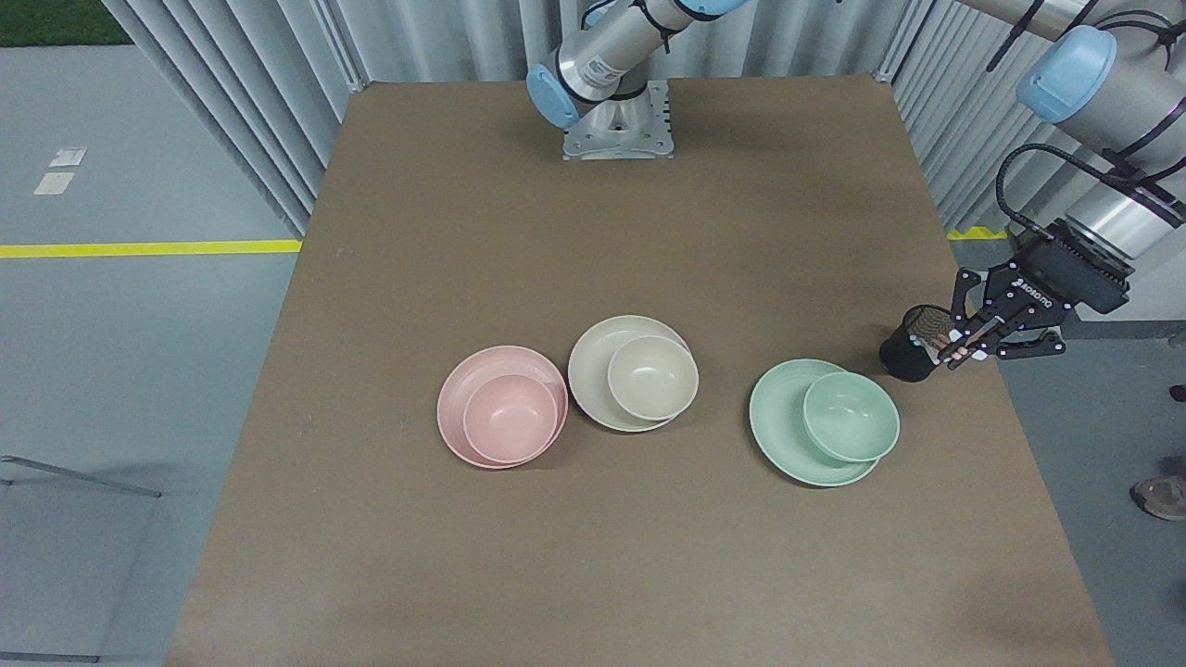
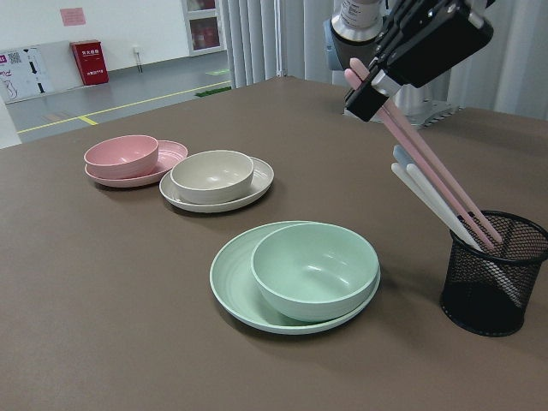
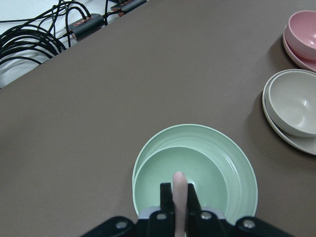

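Observation:
My gripper (image 2: 377, 90) is above a black mesh cup (image 2: 484, 295) at the table's right side, shut on pink chopsticks (image 2: 437, 171), which slant down into the cup. In the wrist view a pink end (image 3: 179, 202) sits between the black fingers. White and pale blue chopsticks (image 2: 428, 195) lean in the cup below. Three plate-and-bowl sets stand beside it: pink (image 1: 508, 417), cream (image 1: 651, 376) and mint (image 1: 851, 413), each bowl resting on its plate.
My arm (image 1: 606, 61) stands at the back of the table (image 1: 623, 534), whose left and front are largely bare. Cables (image 3: 34, 37) lie beyond the table edge in the wrist view.

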